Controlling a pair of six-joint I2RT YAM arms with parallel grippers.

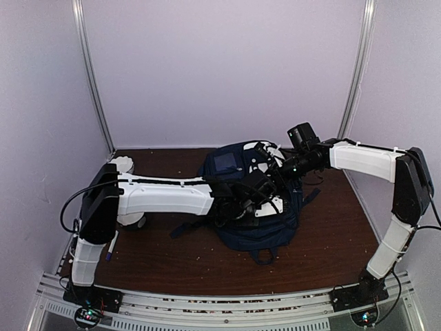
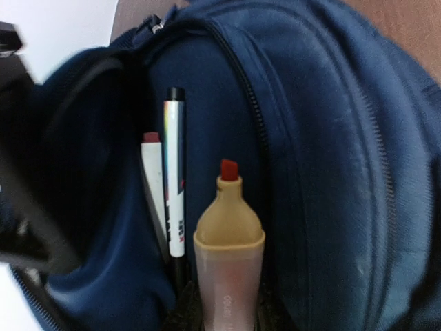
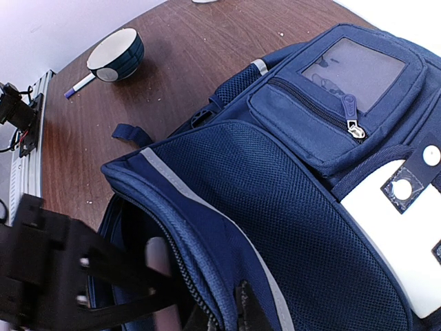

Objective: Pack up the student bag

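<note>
The dark blue backpack [image 1: 251, 238] lies on the table with its main pocket held open. My right gripper is shut on the pocket's edge [image 3: 186, 227]. A highlighter [image 2: 229, 227] with a cream neck and red tip sits between the fingers of my left gripper, which is shut on it. In the left wrist view the highlighter points into the open pocket, beside a white pen [image 2: 175, 172] and another white pen with a dark red end [image 2: 153, 179]. The left arm hides part of the bag in the top view.
At the left stand bowls or cups, partly behind the left arm; one is a white and dark green bowl [image 3: 116, 55]. A white marker with a purple end [image 1: 111, 246] lies near it. The table's front right [image 1: 331, 255] is clear.
</note>
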